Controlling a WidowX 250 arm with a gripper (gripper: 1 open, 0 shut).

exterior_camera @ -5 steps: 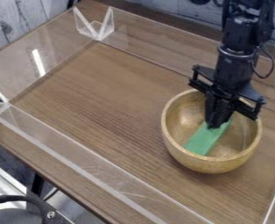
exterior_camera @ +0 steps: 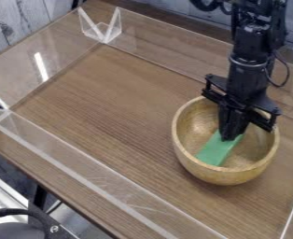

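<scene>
A tan round bowl [exterior_camera: 199, 160] sits on the wooden table at the right. A green oblong object [exterior_camera: 216, 149] lies inside it. The black gripper [exterior_camera: 230, 130] reaches down into the bowl from above, its tip at the upper end of the green object. The fingertips are small and dark here; whether they hold the green object cannot be made out.
The wooden table [exterior_camera: 99, 112] is mostly clear to the left of the bowl. A white angular outline [exterior_camera: 101, 28] is at the back left. Dark cables and hardware lie off the table's lower left edge.
The arm has shifted very slightly over the bowl. The bowl and green object look almost unchanged.
</scene>
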